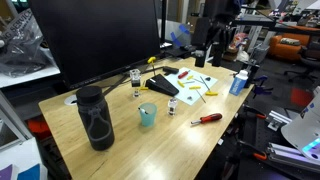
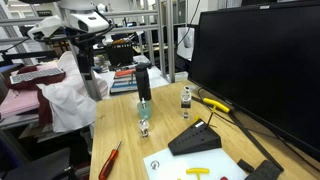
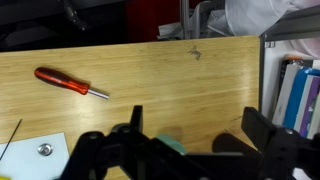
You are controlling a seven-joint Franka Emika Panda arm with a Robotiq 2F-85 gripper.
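High over the table's edge hangs my gripper, open; bare wood shows between its dark fingers. In the wrist view, a red and black screwdriver [image 3: 66, 80] lies up and to the left of it. Partly hidden behind the gripper at the bottom are a teal cup [image 3: 172, 142] and a black cylinder [image 3: 232, 143]. Exterior view 1 shows the tall black cylinder [image 1: 96, 118] standing left of the teal cup [image 1: 148, 115], with the screwdriver [image 1: 207, 119] near the front edge. A small silvery object [image 1: 172, 106] stands right of the cup.
A large black monitor [image 2: 255, 70] lines the back. Ahead of it are a small upright figure [image 2: 185, 101], a black angled block [image 2: 193, 139] and white paper [image 2: 160, 165] with yellow tools. A white and blue bottle [image 1: 239, 82] stands at the right. Bare wood surrounds the screwdriver.
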